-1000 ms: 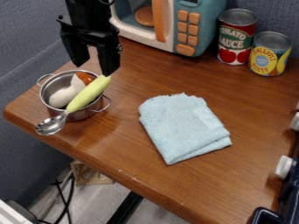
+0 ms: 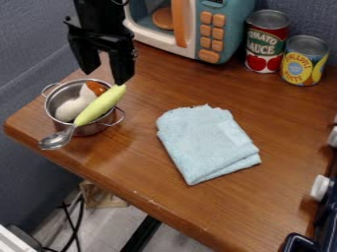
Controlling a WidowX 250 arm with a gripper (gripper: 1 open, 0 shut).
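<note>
My black gripper [image 2: 102,63] hangs open above a steel pot [image 2: 67,120] at the left of the table, with nothing visible between its fingers. In the pot are a white item [image 2: 83,99] and an orange item [image 2: 98,88]. A metal spoon [image 2: 55,140] rests with its bowl at the pot's front left, its yellow-green handle lying across the pot.
A toy microwave [image 2: 198,25] stands at the back, with a tomato sauce can [image 2: 266,44] and a yellow can [image 2: 304,63] to its right. A folded blue cloth [image 2: 207,144] lies mid-right. A dark appliance [image 2: 316,221] edges in at right. The table's centre is partly covered by the folded cloth.
</note>
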